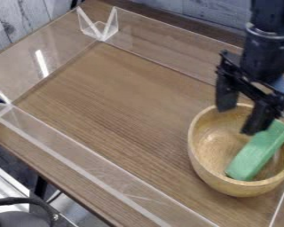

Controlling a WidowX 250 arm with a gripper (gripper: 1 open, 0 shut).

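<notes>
My gripper (245, 111) is at the upper right, its dark fingers hanging open over the back of a wooden bowl (211, 164). No object shows clearly between the fingers. A long green object (257, 151) lies tilted in the right part of the bowl, below and in front of the gripper.
The wooden table (97, 97) is bare across the middle and left. A small clear V-shaped piece (95, 25) stands near the back left. A dark curved item (14, 208) is at the lower left, beyond the table's edge. A grey wall is at the back.
</notes>
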